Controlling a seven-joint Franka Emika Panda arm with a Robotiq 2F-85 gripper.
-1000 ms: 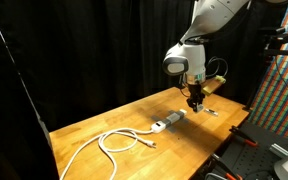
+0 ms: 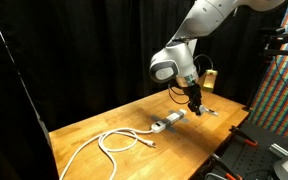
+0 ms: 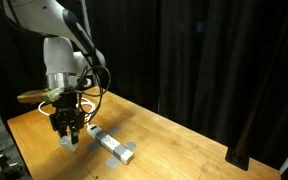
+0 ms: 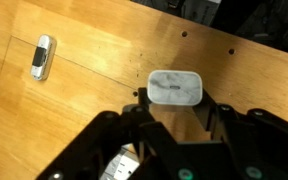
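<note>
My gripper is shut on a small white object (image 4: 174, 87) with a rounded outline; what it is I cannot tell. In exterior view 1 the gripper (image 2: 197, 108) is low over the right part of the table, to the right of a white power strip (image 2: 168, 122). Exterior view 2 has the gripper (image 3: 70, 140) left of that power strip (image 3: 111, 143), with something pale at its fingertips. Whether the held object touches the table is unclear.
A white cord (image 2: 109, 150) loops over the table's left part. A small pale device (image 4: 43, 58) lies at upper left in the wrist view. Bare wood (image 3: 184, 150) stretches beyond the power strip in exterior view 2. A dark frame (image 2: 246, 140) edges the table.
The arm's upper joints have swung left and tilted in exterior view 1, while the gripper has stayed nearly in place. The power strip and cord have not moved.
</note>
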